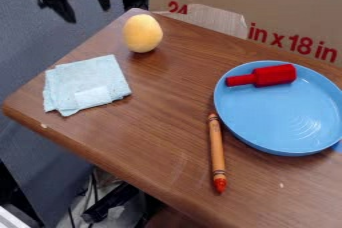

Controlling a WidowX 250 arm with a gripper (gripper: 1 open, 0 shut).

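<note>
My dark gripper (74, 7) hangs in the air at the top left, beyond the table's edge, fingers apart with nothing visible between them. On the wooden table (160, 142) are a yellow oval object (143, 33) near the back, a folded pale blue cloth (86, 86) at the left, and an orange crayon (218, 155) with a red tip, lying beside a blue plate (279, 121). A red cylinder with a handle (271, 75) lies on the plate.
A cardboard box (241, 2) stands behind the table. The middle of the table, between the cloth and the plate, is clear.
</note>
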